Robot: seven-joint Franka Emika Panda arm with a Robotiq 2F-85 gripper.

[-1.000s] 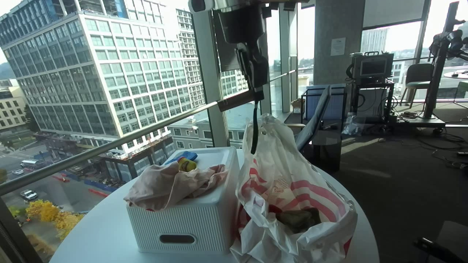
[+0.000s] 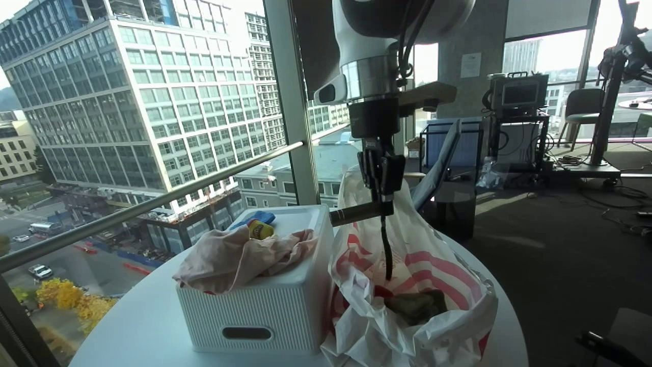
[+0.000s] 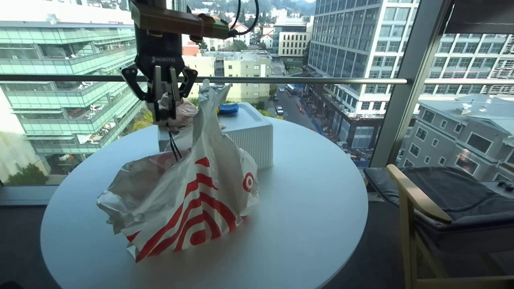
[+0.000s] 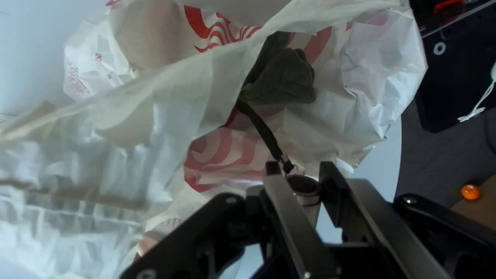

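A dark cylinder with a wrist strap, perhaps a small flashlight, sits crosswise between the fingers of my gripper point(image 2: 383, 207), which is shut on it. In the wrist view its round end point(image 4: 304, 186) shows between the fingertips, and the black strap point(image 4: 260, 128) trails off from it. The strap hangs down over the opening of a white and red plastic bag point(image 3: 207, 202); the cylinder stays above that opening. Inside the bag lies a dark green cloth-like item point(image 4: 283, 76), apart from the gripper. One tall side of the bag rises close to my fingers.
Left of the bag in exterior view 1 stands a white ribbed box point(image 2: 250, 318). A pinkish cloth point(image 2: 232, 260), a yellow can-like item point(image 2: 260, 229) and something blue point(image 2: 263, 216) rest on its lid. Bare room on the round table point(image 3: 308, 202) lies to the right in exterior view 2.
The gripper has come down and to the right in exterior view 1, carrying the cylinder from above the box's far edge to over the bag's opening. Bag and box look unmoved.
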